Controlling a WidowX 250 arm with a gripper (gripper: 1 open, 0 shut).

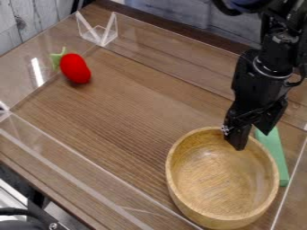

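Note:
My black gripper (245, 128) stands open above the back rim of a large wooden bowl (210, 180) at the lower right, its fingers pointing down. A green object (274, 151) lies beside the bowl on its right, partly hidden by the bowl and the gripper. Whether the fingertips touch the bowl or the green object is unclear.
A red tomato-like object (74, 68) with a green top lies at the upper left. A clear plastic V-shaped piece (99, 29) stands at the back left. The middle and front left of the wooden table (132, 103) are clear.

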